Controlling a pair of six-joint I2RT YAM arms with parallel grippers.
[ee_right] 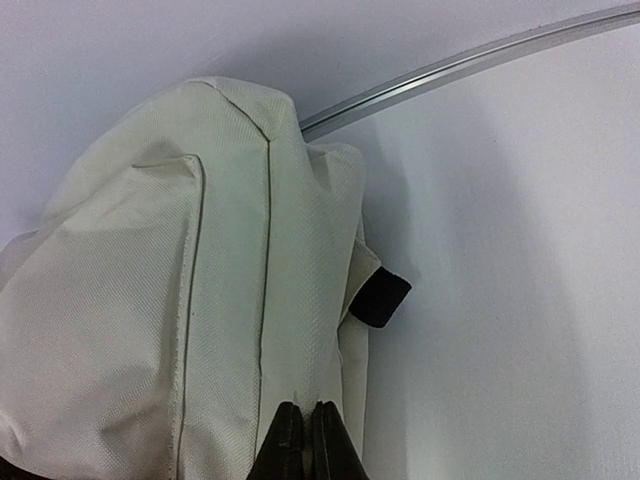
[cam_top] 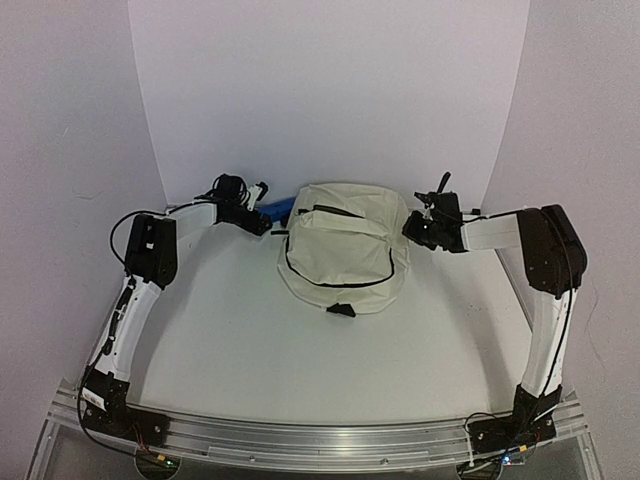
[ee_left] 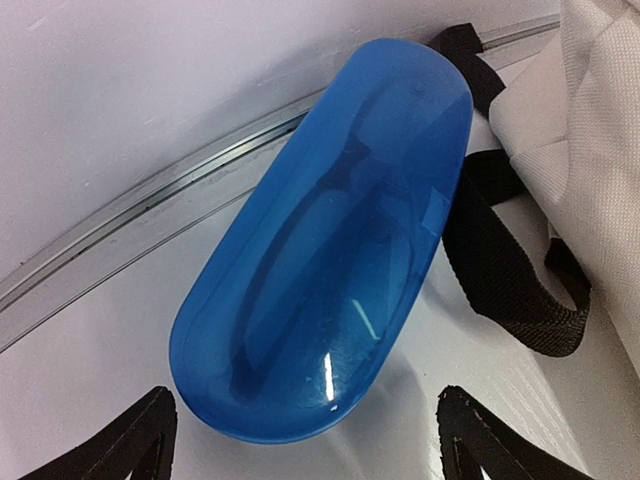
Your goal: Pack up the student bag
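The cream student bag (cam_top: 340, 250) lies in the middle of the table, its flap zippers dark. Left of its upper corner is a translucent blue oblong case (ee_left: 330, 240), partly covered by the left gripper in the top view (cam_top: 278, 210). My left gripper stands open, its fingers apart on either side of the case's near end, not touching it as far as shows. At the bag's right side my right gripper is shut, a thin fold of bag cloth seeming to be between its fingertips.
A black strap (ee_left: 510, 280) loops out from the bag beside the blue case. Behind the case runs the metal rail (ee_left: 150, 195) at the foot of the back wall. The front of the table (cam_top: 330, 370) is clear.
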